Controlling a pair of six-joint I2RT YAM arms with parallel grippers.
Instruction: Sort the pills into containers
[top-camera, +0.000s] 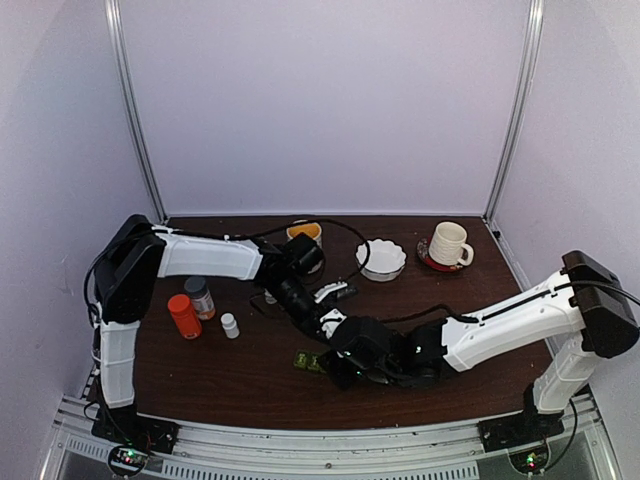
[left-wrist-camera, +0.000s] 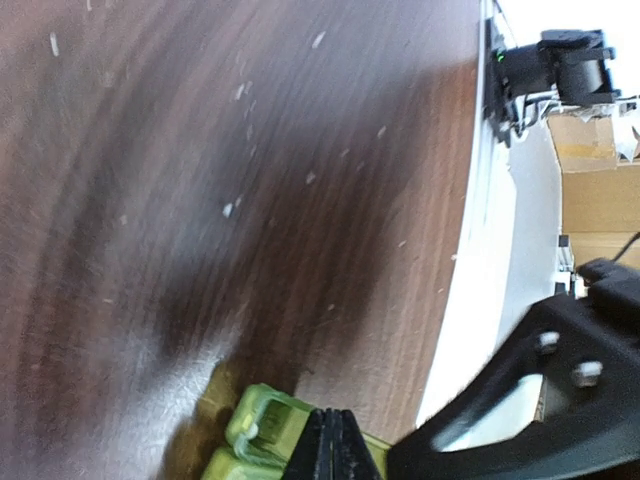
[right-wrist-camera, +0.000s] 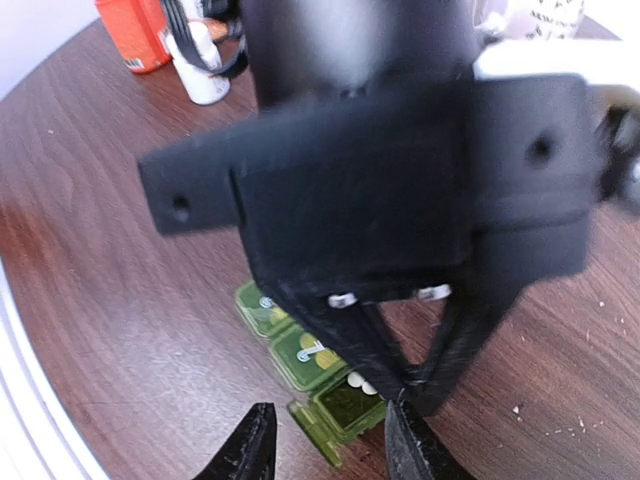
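A green pill organizer (top-camera: 309, 361) lies on the table, partly under my right arm in the top view. In the right wrist view its compartments (right-wrist-camera: 309, 356) hold small white pills, and a narrow green flap (right-wrist-camera: 315, 433) sticks out at the near end. My left gripper is shut over that end, its tips near a few pills; in the left wrist view nothing clear shows between its tips. My right gripper stands open, fingers apart, just short of the organizer. Both grippers are largely hidden from above.
To the left stand an orange bottle (top-camera: 184, 317), a jar (top-camera: 200, 298) and a small white bottle (top-camera: 230, 326). Farther back are an orange-and-white cup (top-camera: 304, 232), a white fluted bowl (top-camera: 381, 262) and a cream mug (top-camera: 450, 243) on a red saucer. The arms cross closely mid-table.
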